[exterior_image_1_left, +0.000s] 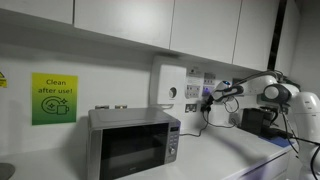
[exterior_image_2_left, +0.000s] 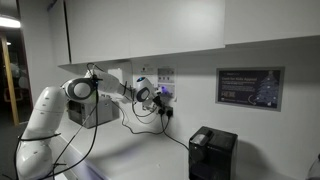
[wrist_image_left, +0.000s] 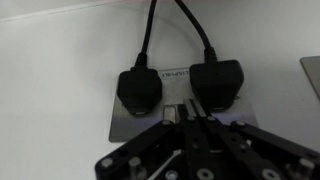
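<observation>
In the wrist view a metal double socket (wrist_image_left: 126, 128) is fixed to the white wall. Two black plugs sit in it, a left plug (wrist_image_left: 139, 90) and a right plug (wrist_image_left: 217, 82), with cables running up out of the picture. My gripper is shut, its fingertips in front of the plate between the plugs, close to a small switch (wrist_image_left: 169, 114). Nothing shows between the fingers. Whether the tips touch the plate or the switch I cannot tell. From outside, the gripper (exterior_image_1_left: 208, 102) looks small and dark against the wall, with the arm (exterior_image_1_left: 262, 83) reaching in from the right.
A microwave (exterior_image_1_left: 131, 142) stands on one side of the white counter (exterior_image_1_left: 215, 150). On the other side is a dark, box-shaped appliance (exterior_image_2_left: 212, 153). Cabinets (exterior_image_2_left: 150, 35) hang above the arm. Loose black cables (exterior_image_2_left: 187, 147) run along the wall. Much of the counter between the appliances is clear.
</observation>
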